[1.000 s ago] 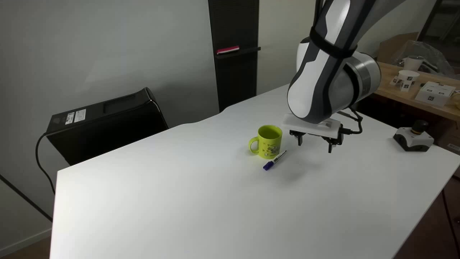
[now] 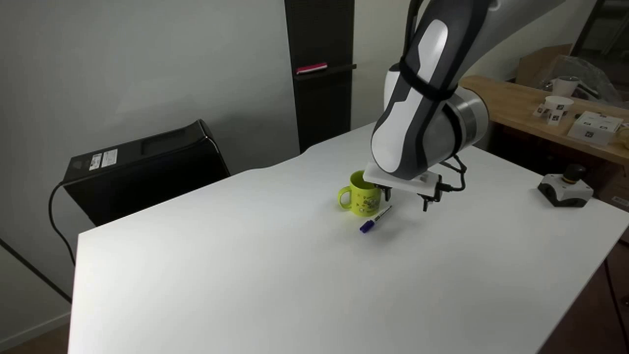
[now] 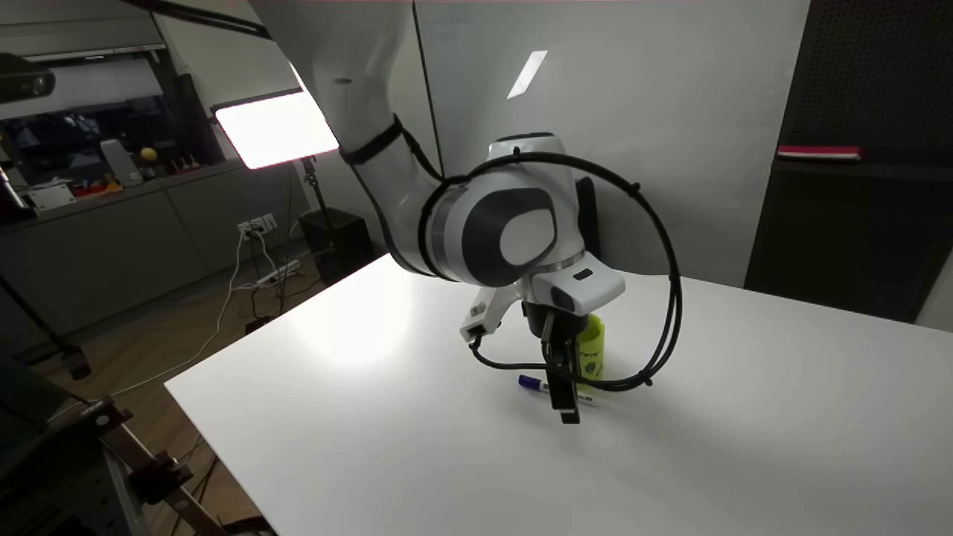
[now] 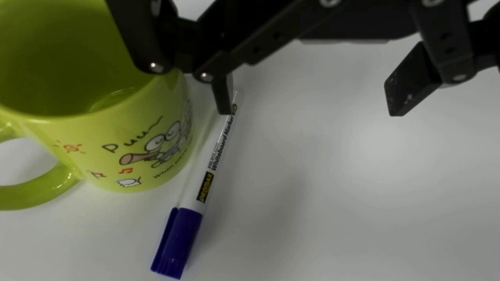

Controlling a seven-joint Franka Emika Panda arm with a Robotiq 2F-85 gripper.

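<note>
A lime-green mug [image 2: 364,201] with cartoon print stands upright on the white table, its handle to the left in exterior view 1. Close beside its base lies a whiteboard marker [image 4: 216,154] with a blue cap [image 4: 179,241]. My gripper is open above the table, nothing between its fingers. One finger [image 4: 222,93] overlaps the mug's right rim and the marker's far end in the wrist view; whether it touches either I cannot tell. The other finger [image 4: 412,82] is over bare table. In exterior view 2 the arm and fingers partly hide the mug [image 3: 591,348].
Wide free room lies on the white table [image 2: 236,277] to the left and front. A black-topped device [image 2: 566,188] sits near the right edge. A black case [image 2: 147,159] stands by the far left edge. A cable loop [image 3: 671,295] hangs beside the gripper.
The arm has moved left, bringing the open gripper up to the mug's right side. The mug has shifted slightly left. The marker lies where it was.
</note>
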